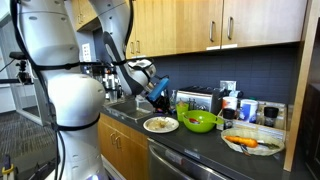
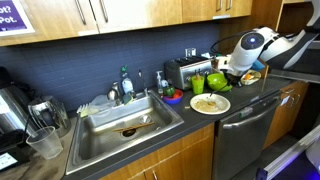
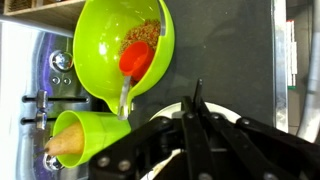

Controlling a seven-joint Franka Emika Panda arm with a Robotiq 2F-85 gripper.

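My gripper points down over the counter, its dark fingers closed together. Whatever may sit between them is too dark and small to make out. Under it in the wrist view, partly covered by the gripper body, is a white plate (image 3: 172, 110); exterior view 1 shows food on that plate (image 1: 148, 125). To the upper left in the wrist view lies a green bowl (image 3: 92, 38) holding brown bits and a red scoop (image 3: 136, 60). Below it stands a green cup (image 3: 102, 130) with a tan item inside.
A toaster (image 2: 190, 72) stands against the back wall, and the sink (image 2: 90, 145) lies to its left. On the right in exterior view 1, a tray (image 1: 270, 136) carries an orange carrot-like item. Dark counter (image 1: 205, 148) is bare in front of the bowl.
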